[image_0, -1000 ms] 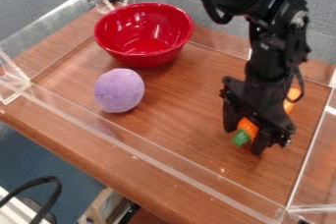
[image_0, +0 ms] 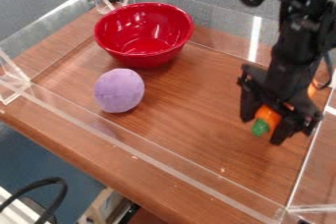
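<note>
The black gripper (image_0: 277,115) hangs over the right part of the wooden tray, its fingers around an orange carrot toy (image_0: 270,116) with a green tip pointing down. It appears shut on the toy, slightly blurred. A red bowl (image_0: 144,36) stands at the back left, and a purple ball (image_0: 120,90) lies left of centre.
The carrot's other end is partly hidden behind the gripper at the right. Clear walls edge the wooden tray (image_0: 157,159). The middle and front of the tray are free.
The gripper has moved up and to the right, and the carrot has risen with it from lower on the tray.
</note>
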